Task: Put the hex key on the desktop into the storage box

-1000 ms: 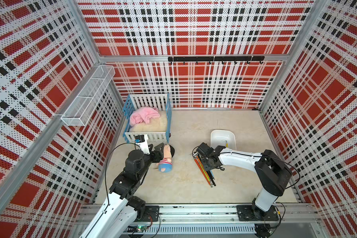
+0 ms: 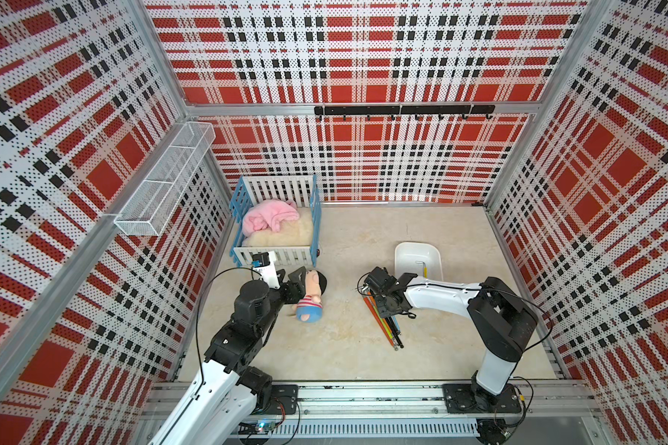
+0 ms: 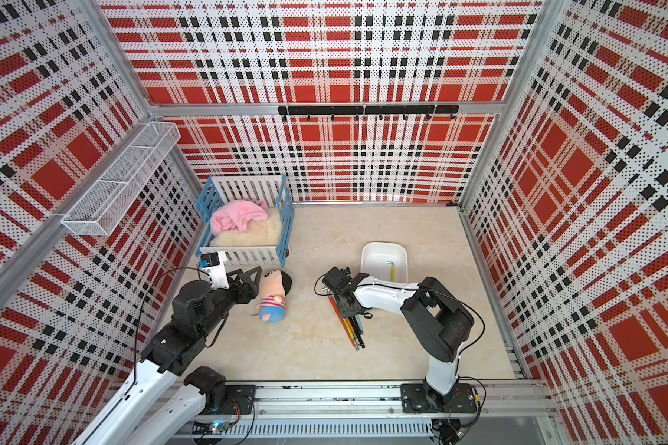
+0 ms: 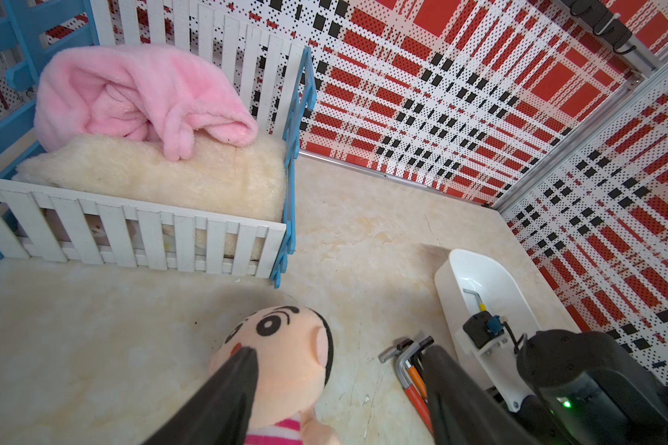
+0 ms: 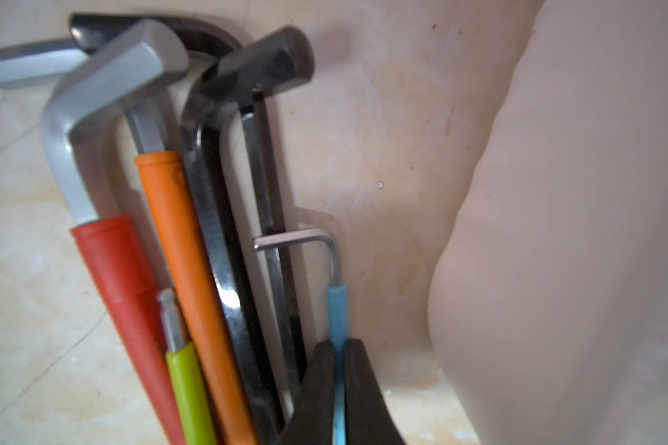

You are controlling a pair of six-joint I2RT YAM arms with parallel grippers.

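Note:
A light-blue hex key (image 5: pixel 337 304) lies at the right of a row of hex keys on the desktop. My right gripper is shut over its sleeve; a narrow blue strip shows along the gap, and it is not gripped. Beside it lie two black hex keys (image 5: pixel 213 215), an orange one (image 5: pixel 189 274), a red one (image 5: pixel 122 274) and a lime-green one (image 5: pixel 189 393). Behind the right arm stands the white storage box (image 4: pixel 471 261), with a yellow-sleeved hex key (image 4: pixel 481 302) inside. My left gripper is open and empty above the desktop.
A doll (image 2: pixel 311 296) lies beside the left gripper. The blue-and-white crib (image 2: pixel 274 256) with a pink blanket (image 2: pixel 269 215) stands at the back left. A wire basket (image 2: pixel 167 178) hangs on the left wall. Desktop between crib and storage box is clear.
The right arm's elbow has shifted slightly left, its gripper staying over the hex keys. My right gripper's fingers closed over the light-blue hex key but did not catch it, and it still lies on the desktop. The left arm and the doll show no clear movement.

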